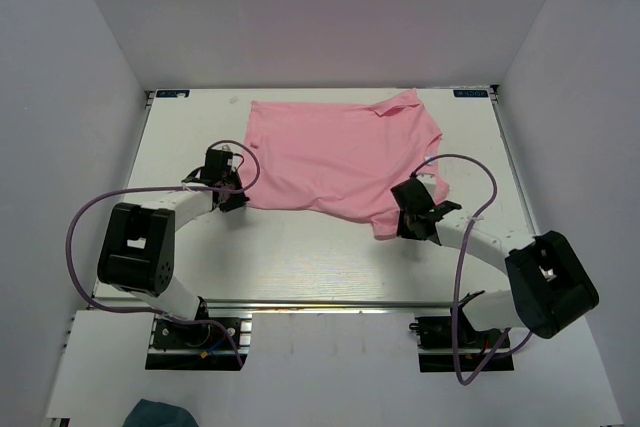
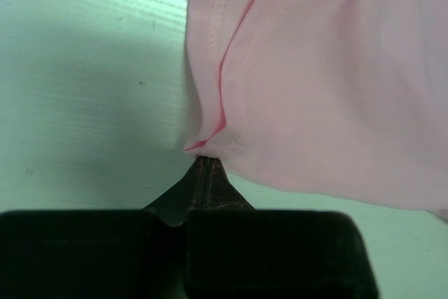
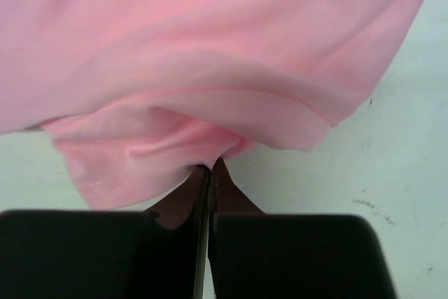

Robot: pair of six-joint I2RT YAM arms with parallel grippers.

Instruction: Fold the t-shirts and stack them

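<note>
One pink t-shirt (image 1: 335,152) lies spread across the back half of the white table, its front edge slanting and wrinkled. At its near left corner my left gripper (image 1: 243,200) is shut; in the left wrist view the closed fingertips (image 2: 207,166) are at the hem corner of the shirt (image 2: 301,89). My right gripper (image 1: 398,231) is at the near right part, where a small flap sticks out. In the right wrist view the tips of the right gripper are together on the edge of that flap (image 3: 133,155), with a fold of the shirt overhanging it.
Bare table (image 1: 310,262) stretches in front of the shirt, with clear strips at both sides. Grey walls enclose the left, right and back. A dark teal cloth (image 1: 160,415) lies at the bottom left, off the table.
</note>
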